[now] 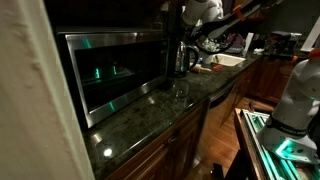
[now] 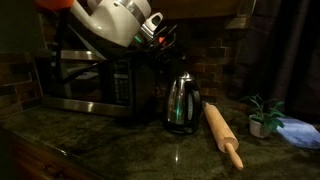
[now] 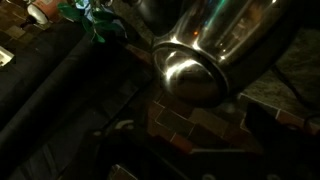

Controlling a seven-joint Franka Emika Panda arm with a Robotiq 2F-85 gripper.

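Note:
A shiny metal kettle (image 2: 182, 103) with a dark handle stands upright on the dark stone counter. In the wrist view the kettle (image 3: 213, 50) appears upside down, across the top of the frame. My gripper (image 2: 166, 42) hangs above and slightly to the left of it, apart from it. It is open; in the wrist view its dark fingers blur into shadow at the bottom, and nothing shows between them. From the side, the kettle (image 1: 181, 58) is small, at the far end of the counter beneath the arm.
A microwave (image 2: 95, 88) stands left of the kettle. Close on its right lies a wooden rolling pin (image 2: 222, 135), with a potted plant (image 2: 263, 120) and a blue-white cloth (image 2: 298, 132) beyond. The front of the counter (image 2: 100, 140) is bare.

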